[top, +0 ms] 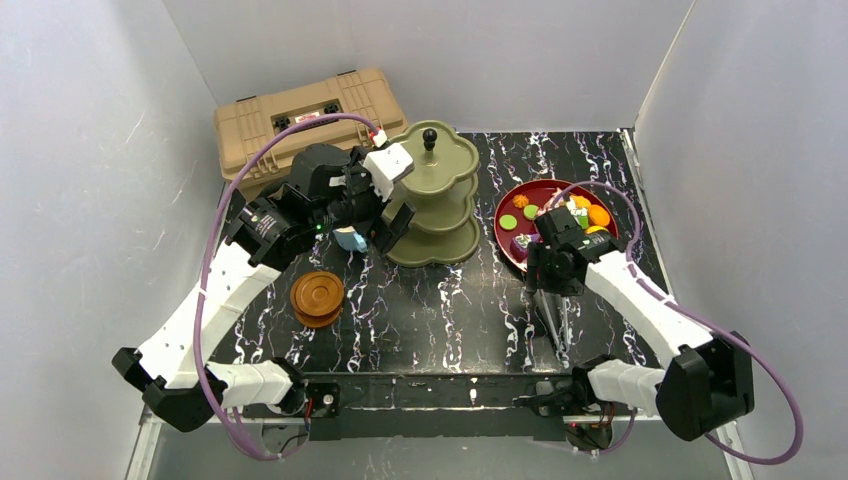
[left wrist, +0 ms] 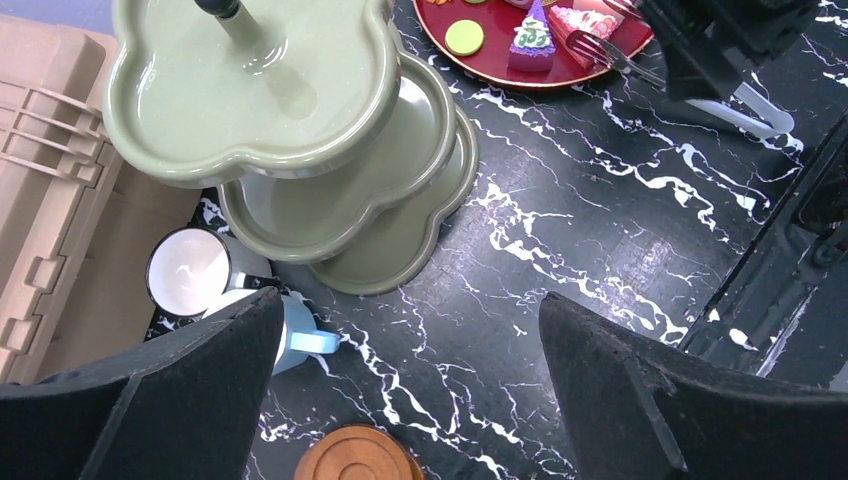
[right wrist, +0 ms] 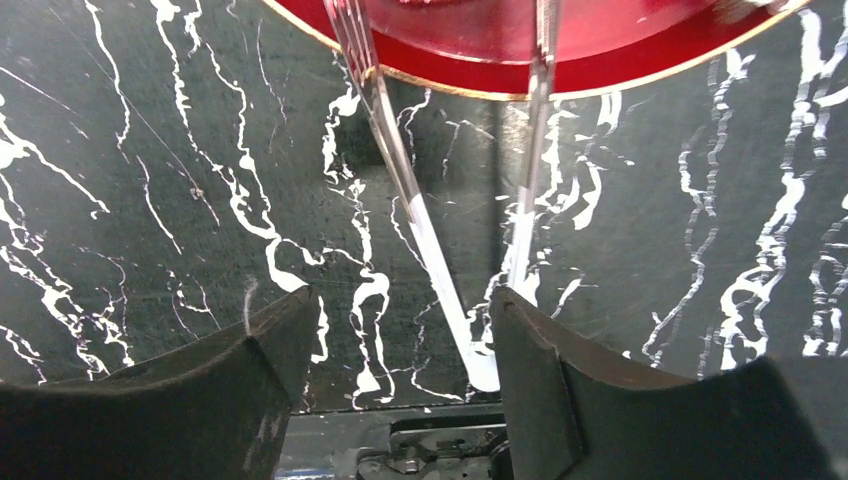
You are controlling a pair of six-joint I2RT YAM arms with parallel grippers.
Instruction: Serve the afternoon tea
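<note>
A three-tier green stand (top: pixel 428 165) stands at the back middle. Right of it lies a red plate (top: pixel 508 195) with sweets and cake pieces, among them a purple slice (left wrist: pixel 530 50). Metal tongs (right wrist: pixel 435 260) rest across the plate's near rim and on the table. My right gripper hangs above their handle end, part open, nothing between its fingers. My left gripper is open and empty over the table beside the stand.
A blue mug (left wrist: pixel 300 330), a white mug (left wrist: pixel 188 270) and brown coasters (top: pixel 318 295) stand on the left. A tan case (top: pixel 250 130) is behind. The front middle of the marble table is clear.
</note>
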